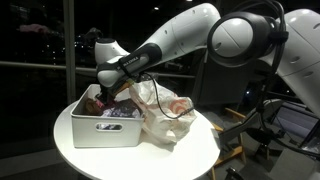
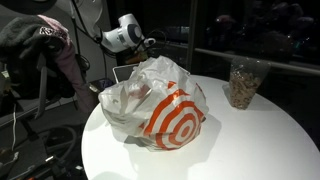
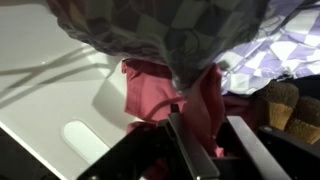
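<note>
Fingers pointing down, my gripper reaches into the white bin (image 1: pixel 100 133) on the round table. In the wrist view a raised fold of red cloth (image 3: pixel 206 100) stands between the fingertips, which are apart. More of the cloth lies beneath, against the bin's pale inner wall. Beside it are a checkered purple-and-white cloth (image 3: pixel 275 52), a shiny grey crumpled thing (image 3: pixel 165 28) and a brown fuzzy thing (image 3: pixel 281 103). Exterior view 1 shows the gripper low inside the bin, its fingertips hard to make out.
A crumpled white plastic bag (image 1: pixel 160 118) with red markings stands right beside the bin. In exterior view 2 the bag (image 2: pixel 150 92) hides most of the bin. A clear container of brown pieces (image 2: pixel 243 85) stands at the table's far side. The table (image 2: pixel 235 140) is bare near the front.
</note>
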